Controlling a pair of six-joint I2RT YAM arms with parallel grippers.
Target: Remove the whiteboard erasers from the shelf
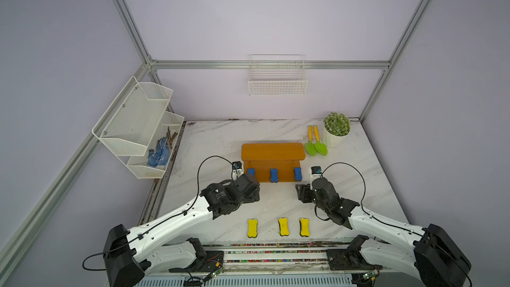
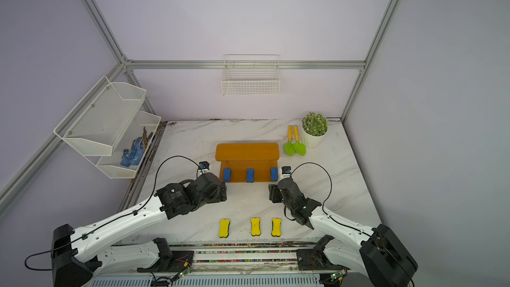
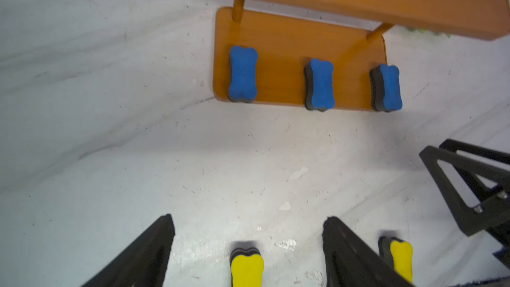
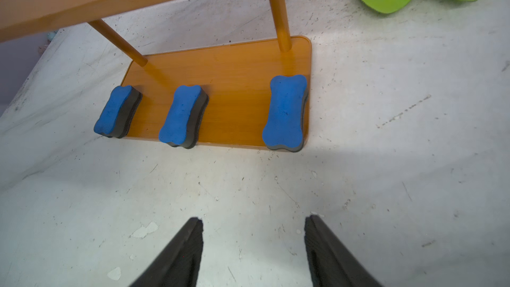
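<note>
Three blue erasers with dark bases sit on the lower board of the orange wooden shelf (image 1: 272,150): left (image 3: 242,74), middle (image 3: 321,84), right (image 4: 284,112). Three yellow erasers (image 1: 252,227) (image 1: 283,226) (image 1: 304,227) lie in a row on the table near its front edge. My left gripper hangs above the table in front of the shelf's left part, its fingers apart with nothing held. My right gripper is in front of the shelf's right end, open and empty, facing the blue erasers.
Green trowels (image 1: 310,146) and a potted plant (image 1: 336,127) stand at the back right. A mesh rack (image 1: 135,122) hangs on the left wall, a wire basket (image 1: 277,85) on the back wall. The table is clear on the left side of the shelf.
</note>
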